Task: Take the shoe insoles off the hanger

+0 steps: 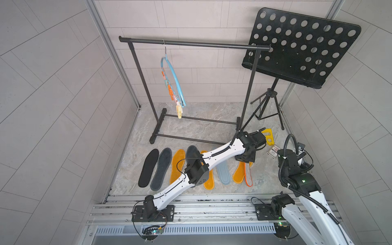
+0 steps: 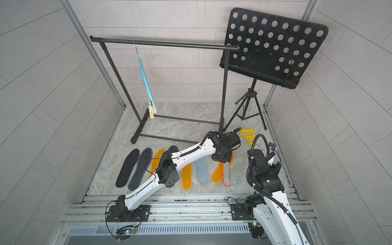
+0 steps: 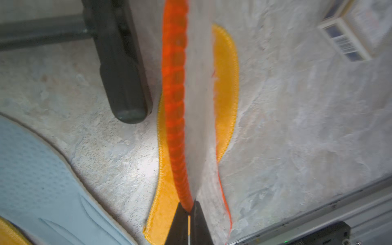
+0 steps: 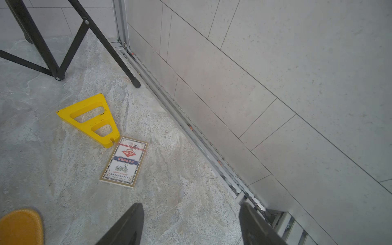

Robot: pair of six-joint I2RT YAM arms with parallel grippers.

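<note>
The light-blue hanger (image 1: 176, 85) with clips hangs from the black rack (image 1: 196, 43), with no insole visible on it. My left gripper is shut on an orange-edged white insole (image 3: 199, 94), which is upright over a yellow insole (image 3: 226, 81) at the right of the row. More insoles, black (image 1: 148, 167), grey (image 1: 161, 168), orange (image 1: 176, 161) and pale blue (image 1: 224, 173), lie along the front of the floor, partly hidden by the left arm. My right gripper stands open and empty at the right, facing the floor.
A black music stand (image 1: 302, 45) is at the back right, its tripod near the rack's foot. A yellow triangular object (image 4: 89, 118) and a card box (image 4: 124, 161) lie on the right floor. Walls enclose the sides.
</note>
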